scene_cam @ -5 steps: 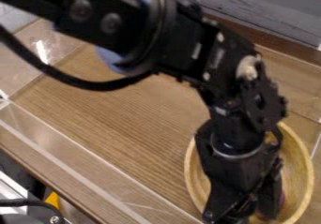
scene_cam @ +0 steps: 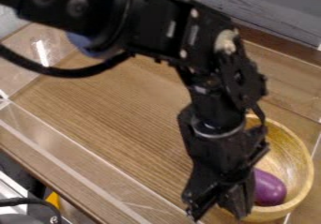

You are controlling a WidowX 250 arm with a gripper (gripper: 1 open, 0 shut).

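My black gripper (scene_cam: 216,205) points down at the lower right, over the left rim of a yellow bowl (scene_cam: 296,162). Its fingertips are low at the bowl's near-left edge, and nothing shows held between them. A purple eggplant-like object (scene_cam: 268,188) lies in the bowl, to the right of the gripper and partly hidden by it.
The wooden surface (scene_cam: 100,125) to the left and behind the bowl is clear. A wall or ledge runs along the back. A dark cable (scene_cam: 25,201) and a yellow item show at the lower-left edge.
The arm and gripper have shifted left from over the middle of the bowl to its left side, uncovering more of the purple object.
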